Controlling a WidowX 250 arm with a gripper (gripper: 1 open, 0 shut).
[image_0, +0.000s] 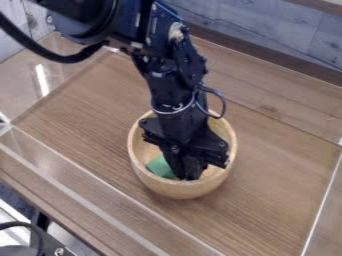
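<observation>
My black gripper (187, 160) reaches down into a pale wooden bowl (150, 185) in the middle of the table. A green object (159, 166) lies inside the bowl at the left, partly behind the gripper. The fingertips are dark and crowded inside the bowl, so whether they are open, shut or holding something cannot be told.
The wooden tabletop (274, 170) is clear around the bowl. A grey plank wall (287, 40) runs along the back. The table's front left edge has dark cables below it.
</observation>
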